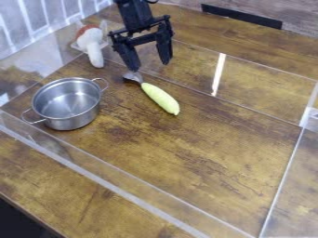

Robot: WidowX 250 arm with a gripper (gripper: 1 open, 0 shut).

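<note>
My black gripper (139, 51) hangs at the top middle of the view, its fingers spread open and empty, above a small dark utensil-like item (132, 77). Just below and right of that item lies a pale yellow-green corn-like vegetable (161, 99). A steel pot (67, 102) with two handles stands at the left. A white and red mushroom-like object (91, 45) stands left of the gripper.
The wooden table (199, 177) is bare across the right and front. A thin white strip (218, 72) appears right of the gripper. Clear panels edge the work area.
</note>
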